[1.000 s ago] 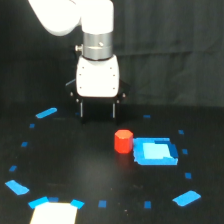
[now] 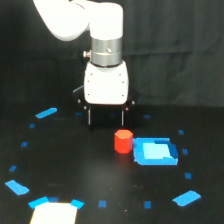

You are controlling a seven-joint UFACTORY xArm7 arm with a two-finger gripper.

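A small red block [image 2: 123,141] sits on the black table, just left of a blue tray [image 2: 171,158]. A pale patch lies inside the tray; I cannot tell whether it is a thing or the bare floor. My gripper [image 2: 106,121] hangs behind and a little left of the red block, pointing down. Its two thin dark fingers [image 2: 89,117] are spread apart, with nothing showing between them. The right finger appears close to the block's top edge in the view, but contact cannot be told.
Blue tape strips [image 2: 46,113] and several small blue marks dot the table. At the bottom left stands a cream-coloured object [image 2: 53,213], cut off by the frame edge. The table's left and front middle is otherwise clear.
My gripper has moved to the right and lower in the view, closer to the red block. The block and the tray look unmoved.
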